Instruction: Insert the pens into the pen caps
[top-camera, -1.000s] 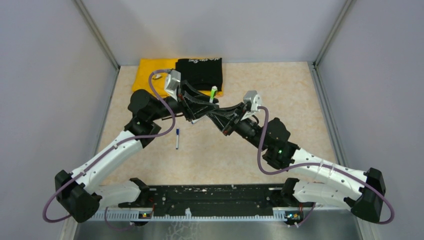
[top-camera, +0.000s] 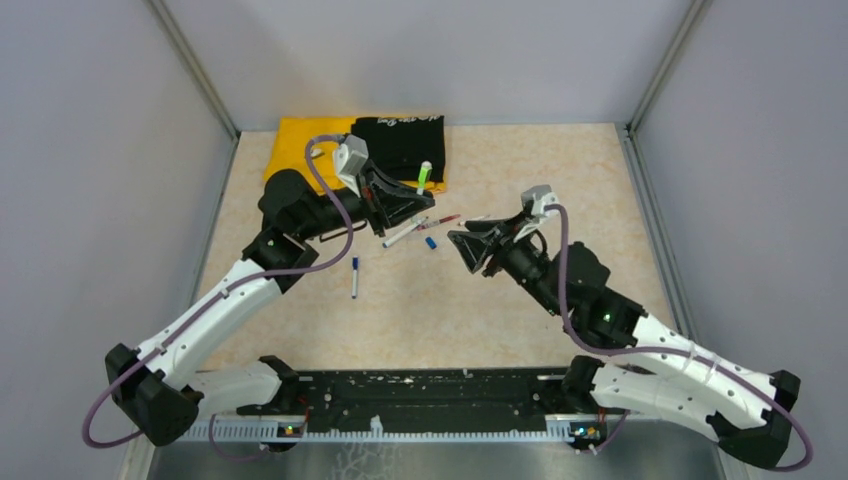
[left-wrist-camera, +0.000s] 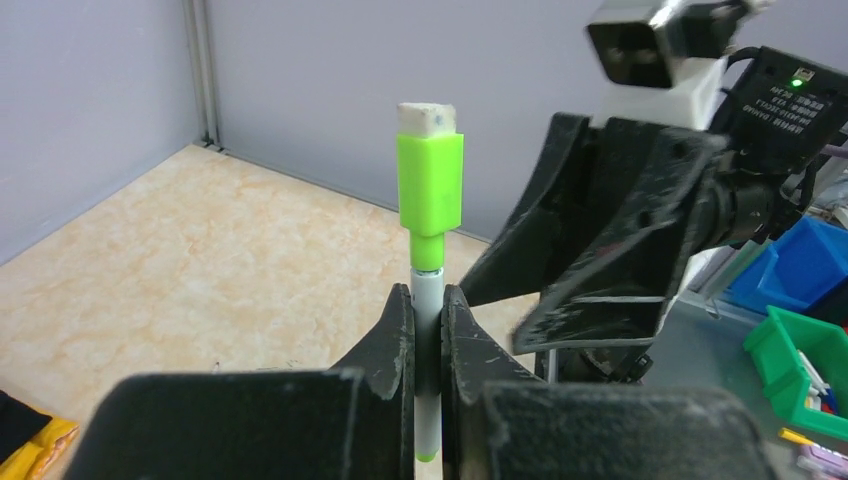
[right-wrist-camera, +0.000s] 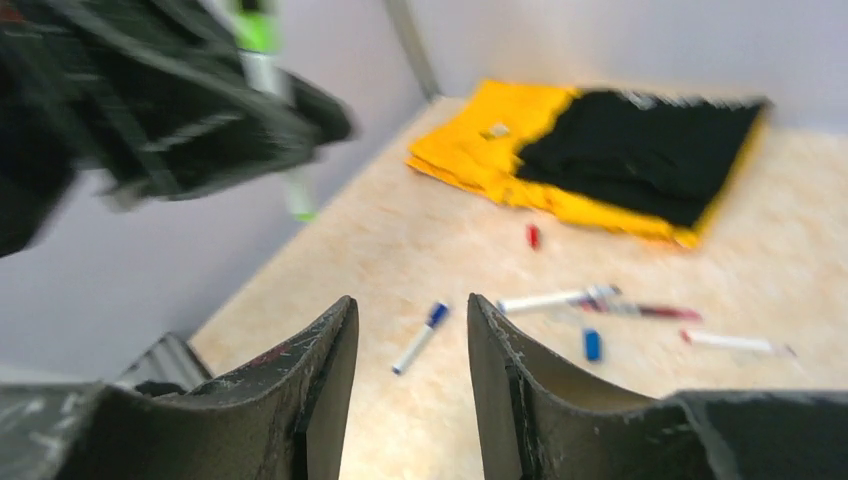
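Upright in my left gripper is a white marker pen (top-camera: 424, 178); the fingers are shut on its white barrel. Its upper end carries a green cap (left-wrist-camera: 430, 180) with a pale top, and a bit of green shows at the bottom. My right gripper stands open and empty, apart from the pen and to its right in the top view. On the table lie a blue-ended pen (right-wrist-camera: 420, 340), a white pen (right-wrist-camera: 540, 301), a red pen (right-wrist-camera: 655, 311), a pink-ended pen (right-wrist-camera: 730, 342), a blue cap (right-wrist-camera: 592, 346) and a red cap (right-wrist-camera: 533, 236).
Yellow cloth (top-camera: 292, 150) and black cloth (top-camera: 405, 150) lie along the back edge. The table's (top-camera: 560, 165) right and front areas are largely clear. Walls enclose the back and both sides. The left wrist view also shows a green bin (left-wrist-camera: 790, 365) beyond the table.
My right gripper has opened and moved right, away from the left one. The loose pens and blue cap beneath have come into view. The green-capped pen remains at the left gripper.
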